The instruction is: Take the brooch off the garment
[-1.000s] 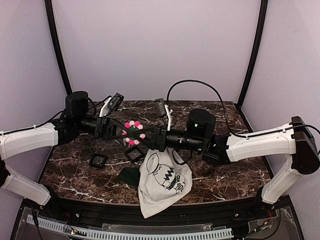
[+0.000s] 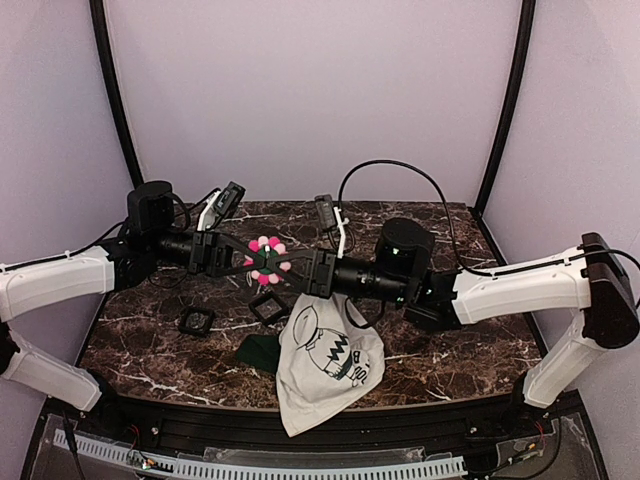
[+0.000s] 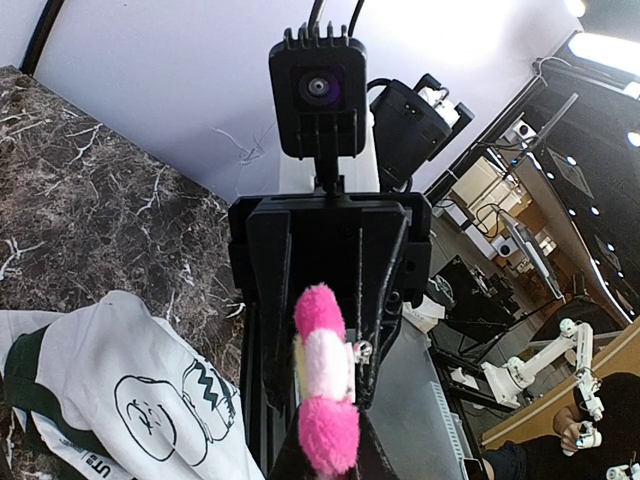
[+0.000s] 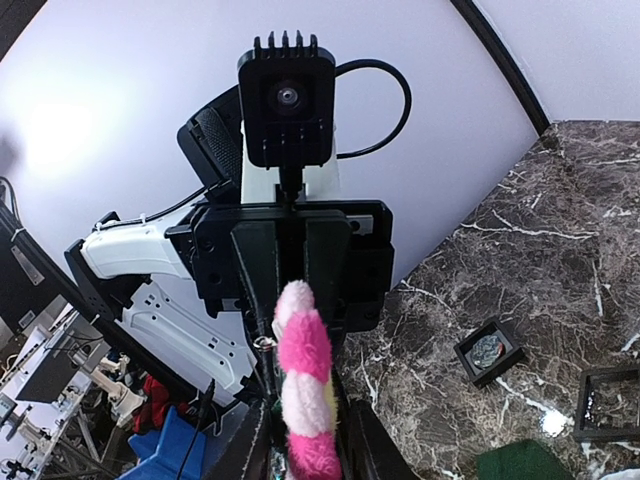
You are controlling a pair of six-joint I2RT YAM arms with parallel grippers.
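A flower brooch (image 2: 264, 243) with pink and white fluffy petals is held in the air between the two grippers, clear of the garment. The left gripper (image 2: 257, 261) is shut on it from the left. From the right, my right gripper (image 2: 286, 268) faces it, its fingers (image 3: 383, 270) apart on either side of the flower; exact contact there is hard to make out. Edge-on, the brooch (image 3: 325, 365) shows a small metal part at its side in the left wrist view. Below lies the white garment (image 2: 335, 365) with a cartoon print, crumpled at the table's front.
Two small dark square boxes (image 2: 197, 320) (image 4: 488, 350) stand on the marble table (image 2: 180, 370) left of the garment. A dark green cloth part (image 2: 262, 352) lies beside the garment. The back of the table is bare.
Both arms have barely moved. The right gripper has shifted very slightly to the right, and the brooch has turned or risen a little between the grippers. The garment lies still.
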